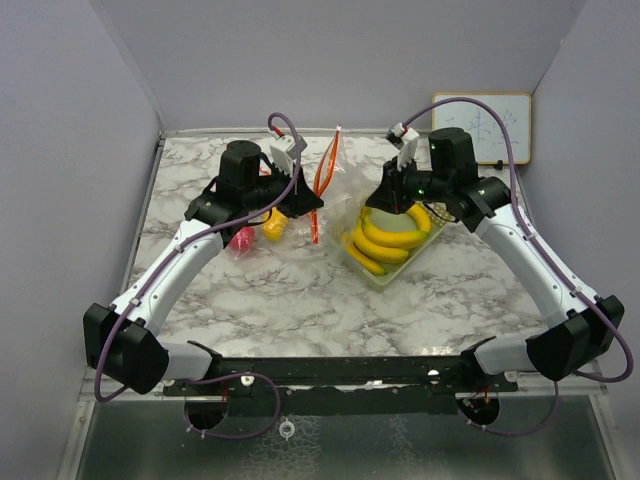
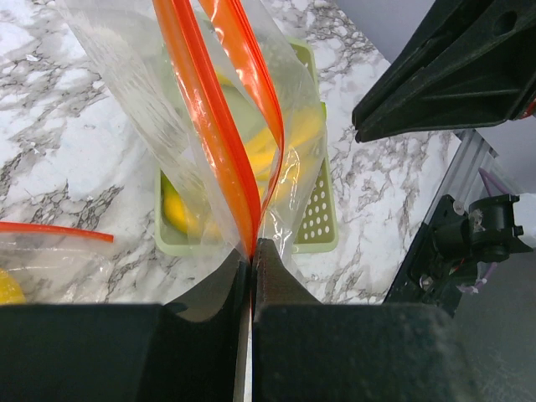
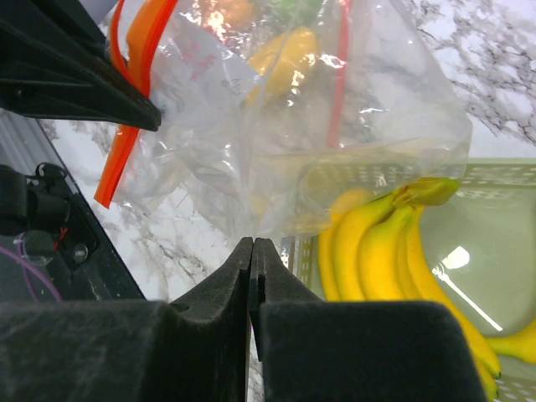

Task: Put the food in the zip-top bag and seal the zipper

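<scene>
The clear zip bag (image 2: 297, 92) hangs between my arms, its orange zipper strips (image 2: 219, 138) parted at the top and meeting low down. My left gripper is shut on the bag's edge, where the strips come together. Yellow bananas (image 1: 385, 238) lie in a pale green basket (image 1: 378, 283), seen partly through the film in the left wrist view. To the right of the bag is my right gripper (image 1: 370, 207), clear of the film in the left wrist view. Its fingertips sit very close together with nothing visible between them; whether they fully meet is unclear.
Left of the bag, a red item (image 1: 242, 239) and a yellow item (image 1: 274, 225) lie in clear plastic. A small whiteboard (image 1: 481, 126) stands at the back right. The front of the marble table (image 1: 280, 315) is bare.
</scene>
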